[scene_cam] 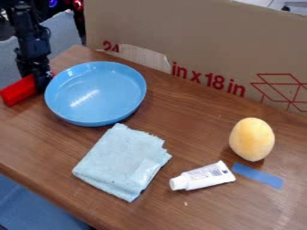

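At the left edge of the table, the dark gripper [39,75] is down on a red cylindrical object [17,91], beside the rim of a blue plate [96,92]. The gripper's fingers are small and dark in this view; it appears shut on the red object, whose right end is hidden behind it.
A folded light blue cloth [121,162] lies front centre, with a white tube [202,177] to its right. A yellow oval object [250,139] stands at the right by a blue tape strip [257,175]. A cardboard box [198,45] walls the back. The middle of the table is clear.
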